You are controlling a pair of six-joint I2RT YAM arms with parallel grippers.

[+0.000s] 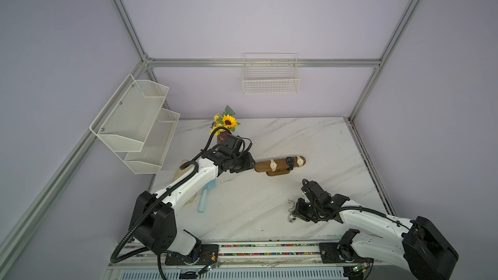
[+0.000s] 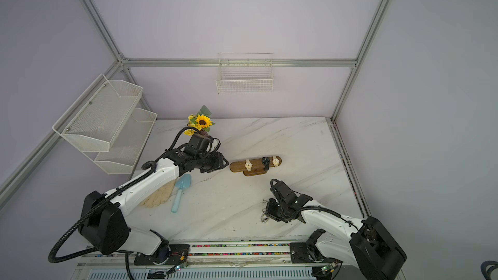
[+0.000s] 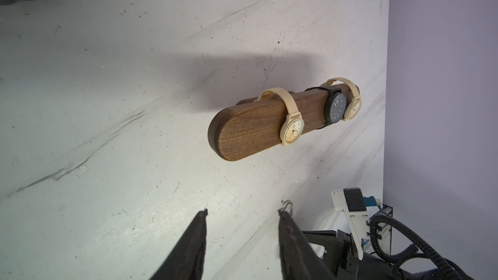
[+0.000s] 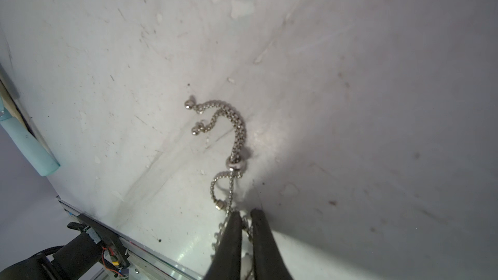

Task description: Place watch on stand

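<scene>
A wooden watch stand (image 3: 249,129) lies mid-table, holding a cream watch (image 3: 292,129), a black watch (image 3: 336,107) and a second cream watch (image 3: 354,106). My left gripper is open and empty, left of the stand in the top views. At the front right, a silver chain (image 4: 236,134) with beaded ends lies on the table. My right gripper is down over its lower part, fingertips close together with part of the chain between or beneath them; whether they grip it I cannot tell.
A flower bunch (image 1: 228,121) stands at the back left. A blue trowel (image 2: 179,194) and gloves (image 2: 155,197) lie at the left. Mesh shelves (image 1: 135,124) hang on the left wall. The back right of the table (image 1: 326,137) is clear.
</scene>
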